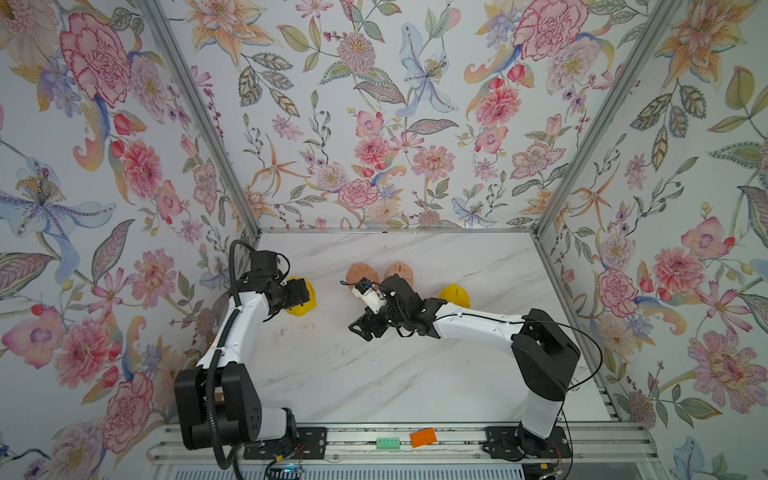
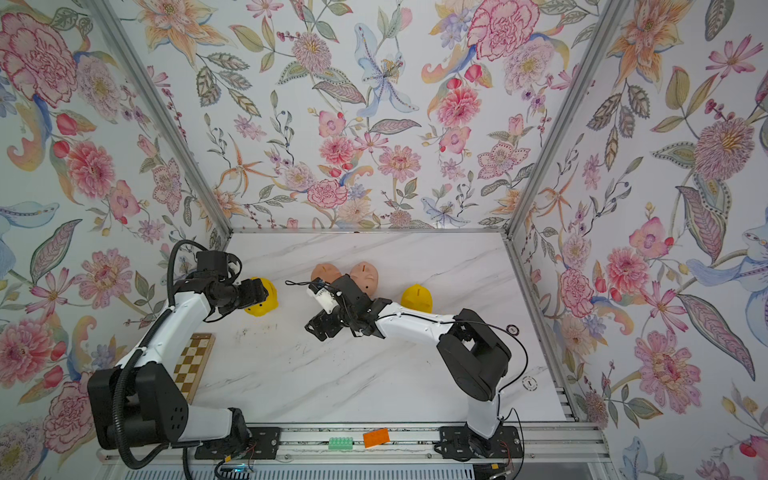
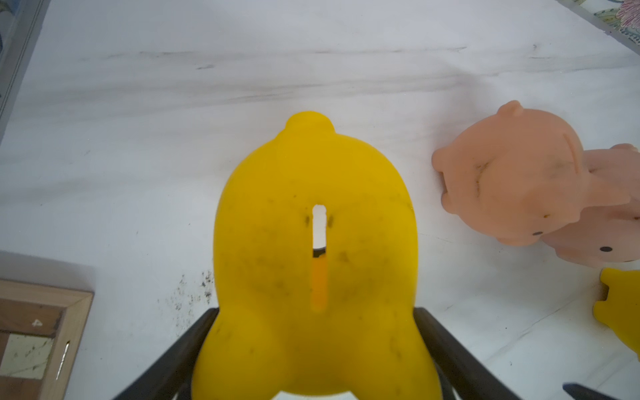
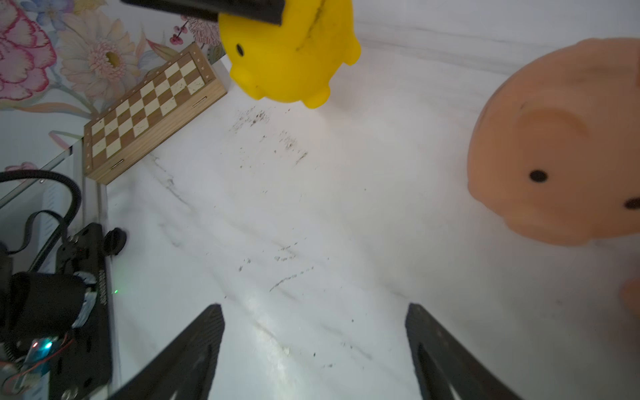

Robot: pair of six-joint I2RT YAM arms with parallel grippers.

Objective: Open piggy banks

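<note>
A yellow piggy bank (image 3: 313, 173) fills the middle of the left wrist view, head towards the camera. Through its coin slot (image 3: 320, 226) show white, dark and orange patches. My left gripper stands wide open around it, one finger on either side; contact cannot be told. To its right my right gripper is open, its blurred fingers (image 4: 200, 353) wide apart over bare table. Two pink piggy banks, one nearer (image 1: 362, 276) and one further right (image 1: 399, 274), stand behind the right arm. Another yellow piggy bank (image 1: 456, 293) is partly hidden by that arm.
A checkered wooden box (image 4: 150, 110) lies along the left edge. On the right side of the table are a dark ring (image 2: 512, 329) and a pale disc (image 2: 529, 383). The front middle of the table is clear.
</note>
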